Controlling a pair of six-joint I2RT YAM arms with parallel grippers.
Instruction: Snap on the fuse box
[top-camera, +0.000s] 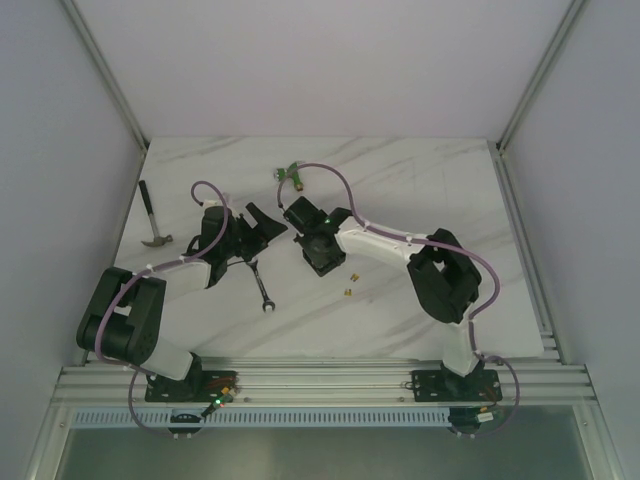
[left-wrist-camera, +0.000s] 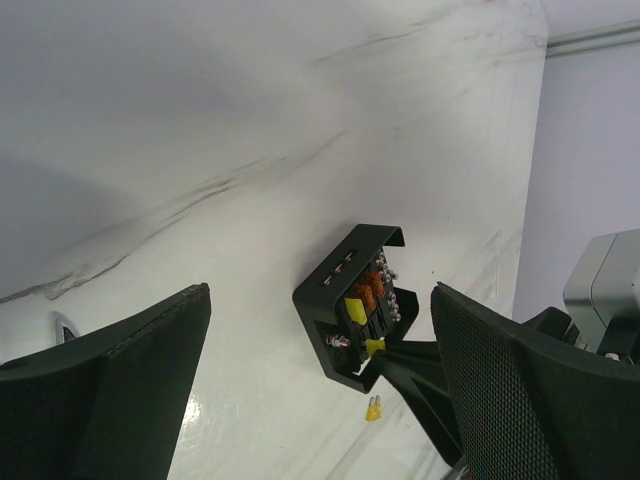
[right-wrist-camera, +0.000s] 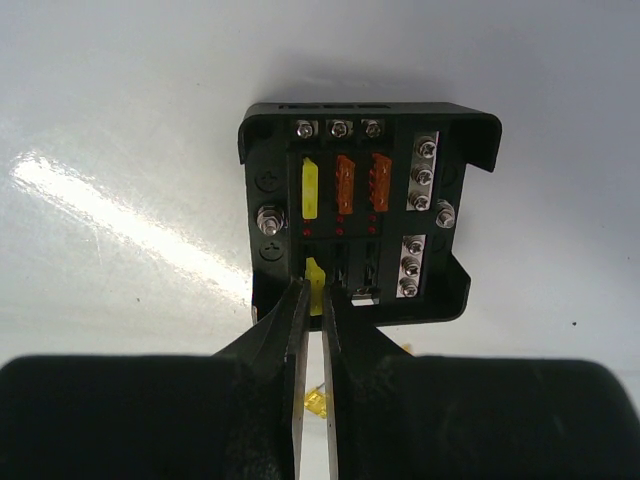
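Observation:
The black fuse box (right-wrist-camera: 270, 180) lies on the marble table, holding yellow and orange fuses in its upper row. My right gripper is over its lower part, fingertips close together at a yellow fuse (right-wrist-camera: 314, 270); whether they grip it is hard to tell. In the top view the right arm covers much of the box. My left gripper (top-camera: 258, 228) stands open left of the box, its wide black fingers (left-wrist-camera: 110, 380) framing it in the left wrist view, nothing between them.
A hammer (top-camera: 151, 220) lies at far left, a wrench (top-camera: 262, 285) between the arms, a green-handled tool (top-camera: 292, 175) behind. Loose yellow fuses (top-camera: 348, 292) lie in front of the box. The table's back right is clear.

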